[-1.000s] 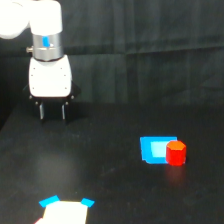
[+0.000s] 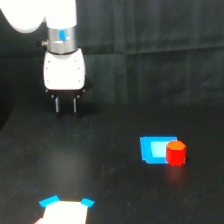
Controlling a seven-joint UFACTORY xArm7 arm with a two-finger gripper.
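My gripper (image 2: 66,104) hangs above the far left of the dark table, pointing down. A gap shows between its two dark fingers, and nothing is visible in it. Right of the middle lies a flat blue square (image 2: 148,141) with a paler centre. A small red block (image 2: 176,153) is at the square's right side, overlapping its lower right part in this view. Whether the block rests on the square or just in front of it, I cannot tell. The gripper is well to the left of both and apart from them.
At the bottom edge is a white piece (image 2: 64,213) with blue corners, cut off by the frame. A dark curtain (image 2: 150,50) hangs behind the table. The table's middle, between the gripper and the blue square, is clear.
My gripper has shifted a little to the right and slightly up in the view. The red block, the blue square and the white piece are where they were.
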